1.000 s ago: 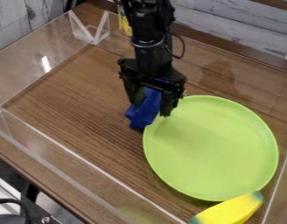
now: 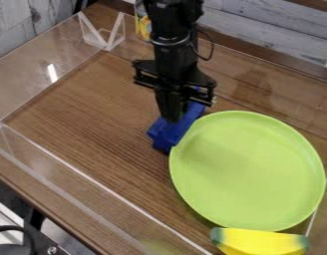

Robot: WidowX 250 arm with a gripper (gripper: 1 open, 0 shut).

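My gripper (image 2: pixel 173 100) is in the upper middle, above a blue block (image 2: pixel 171 132) lying on the wooden surface, partly under or against the left rim of a large light-green plate (image 2: pixel 246 169). The fingers look close together; I see nothing held between them, though the dark fingers are hard to make out.
A yellow toy banana (image 2: pixel 259 242) lies at the front right edge, below the plate. Clear plastic walls border the wooden floor (image 2: pixel 87 120) on the left and front. The left part of the floor is clear.
Over the last second the green plate has shifted right and the banana moved slightly. The gripper is a little higher than about a second ago, leaving more of the blue block visible.
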